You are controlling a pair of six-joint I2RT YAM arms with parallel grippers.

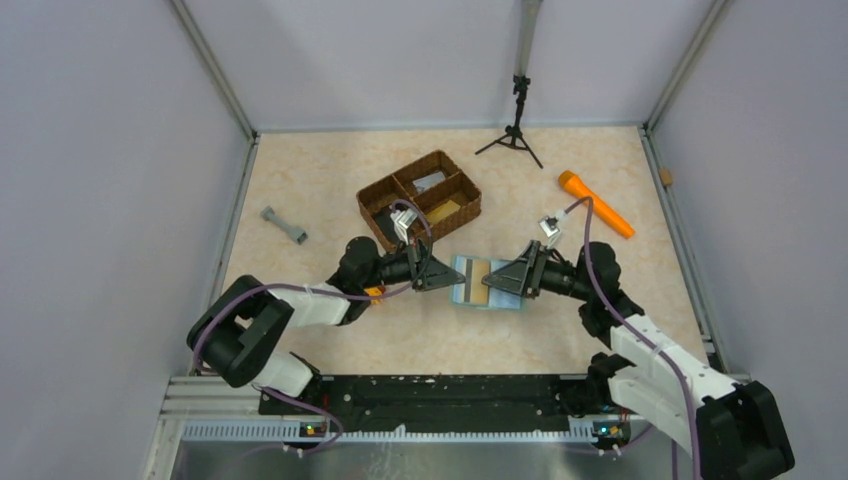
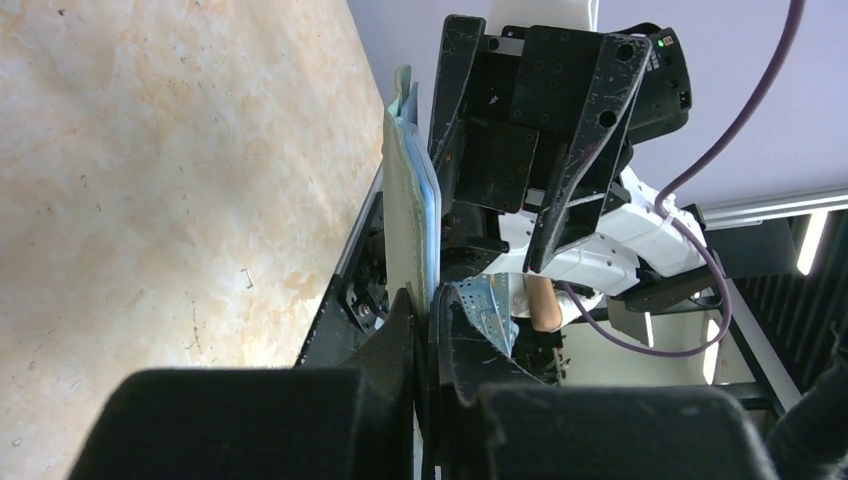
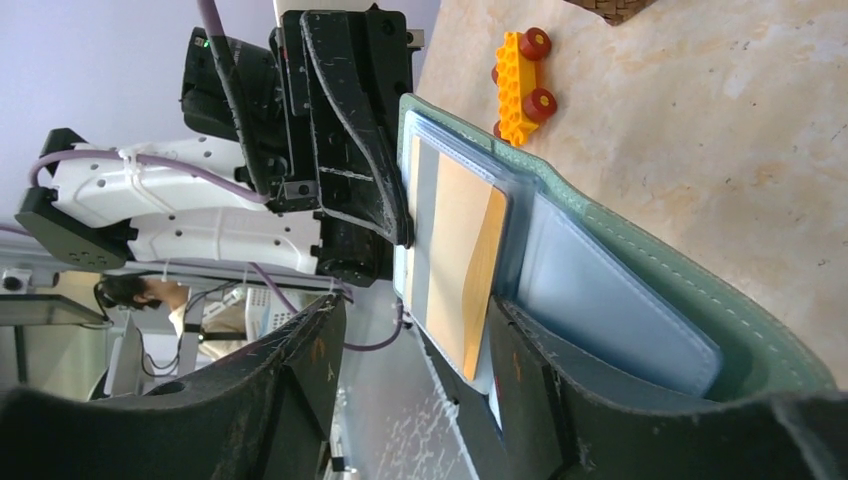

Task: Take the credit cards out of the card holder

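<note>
The pale blue-green card holder (image 1: 460, 293) is held up between my two arms, its near end in my left gripper (image 1: 462, 279), which is shut on it. In the left wrist view the holder (image 2: 404, 205) stands edge-on, rising from between the fingertips. A tan card with a grey stripe (image 3: 462, 240) sits in the holder's clear pocket in the right wrist view. My right gripper is parted at that card's edge; one fingertip (image 3: 503, 320) touches or nearly touches the edge, the other (image 3: 325, 320) stands apart. No card is visibly gripped there.
Behind the arms stands a brown divided basket (image 1: 372, 188) with flat items in it. A yellow toy with red wheels (image 3: 517, 88) lies by the left arm. An orange microphone-shaped object (image 1: 598, 205) and a grey tool (image 1: 284, 225) rest on the table; the front middle is clear.
</note>
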